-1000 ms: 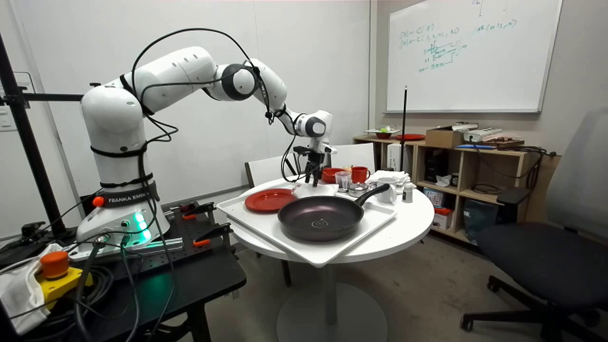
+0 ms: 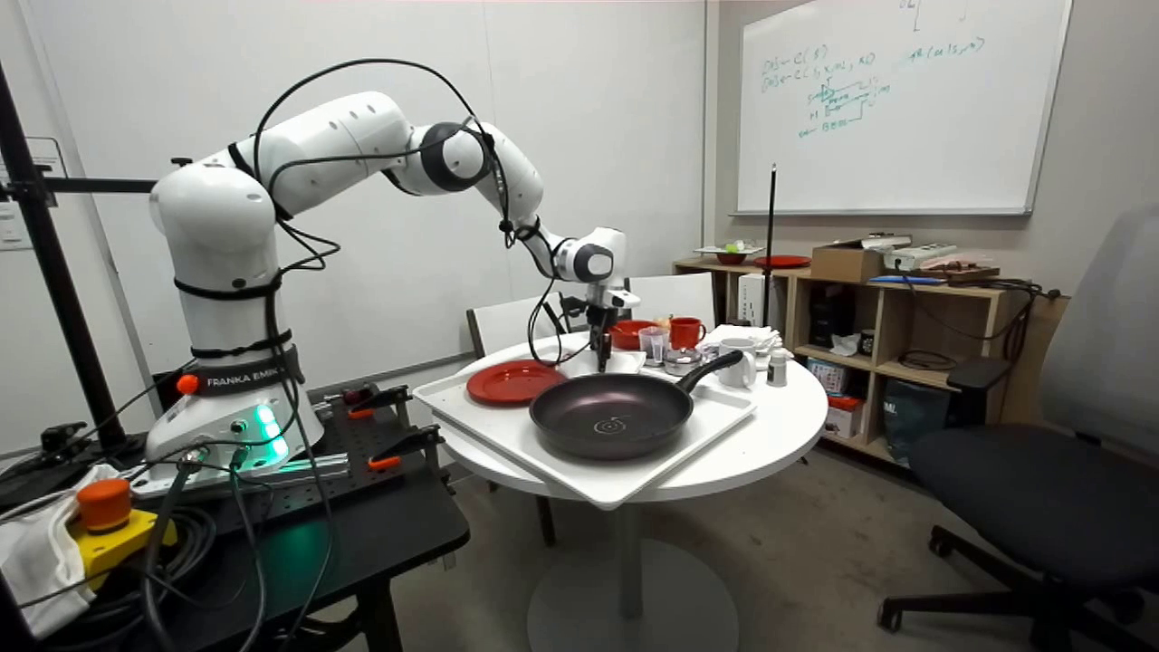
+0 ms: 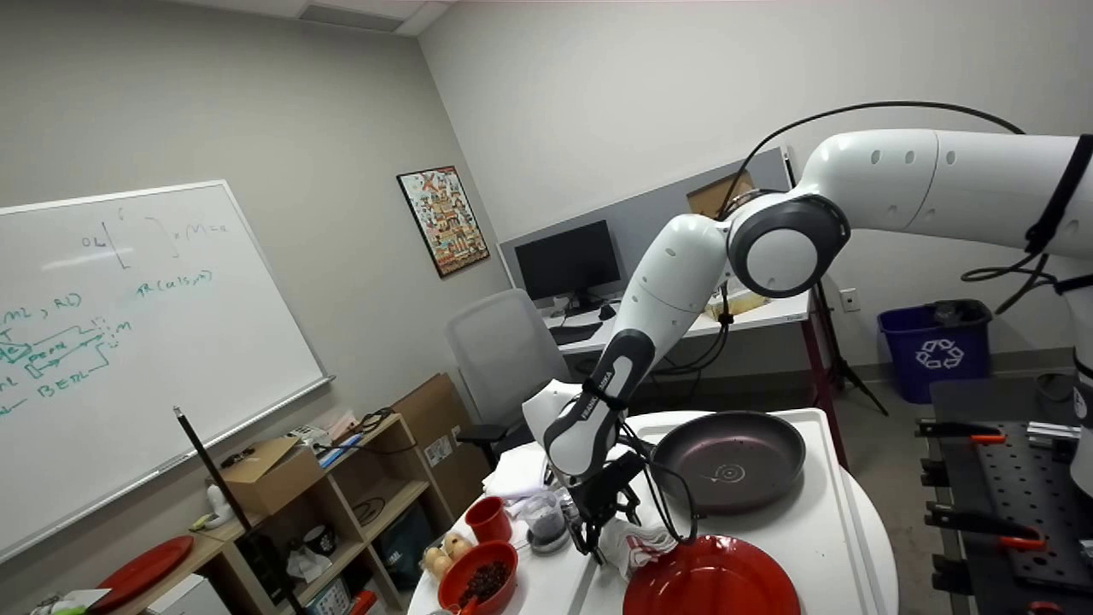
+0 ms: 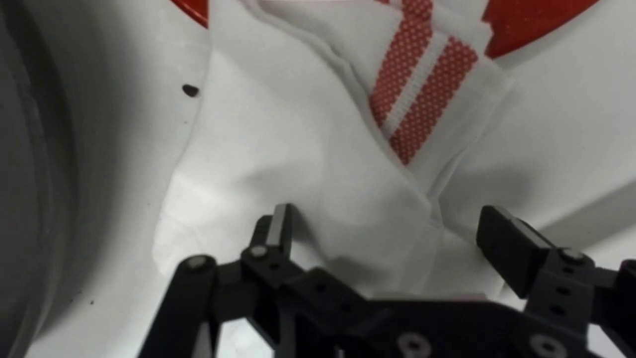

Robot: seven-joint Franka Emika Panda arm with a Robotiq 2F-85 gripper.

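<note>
A white cloth (image 4: 286, 155) with red stripes lies on the white tray, its far end against the red plate (image 4: 530, 24). Over its near part, my gripper is open, one finger at each side, and the cloth lies unheld below. From the side, the gripper (image 3: 594, 528) reaches down at the cloth (image 3: 633, 545), partly hidden by cables. The dark frying pan (image 2: 610, 417) rests on the tray (image 2: 522, 440) close by, and the red plate (image 2: 513, 382) is on the other side.
Beside the tray are a red bowl (image 3: 478, 576), a red mug (image 3: 488, 521), a clear cup (image 2: 653, 346) and a white mug (image 2: 736, 364). The pan's handle (image 2: 712, 370) sticks out towards them. The tray's front corner is bare.
My gripper has come down towards the cloth, and the wrist has turned and shifted slightly left in exterior view 1. Pan and plate have stayed in place.
</note>
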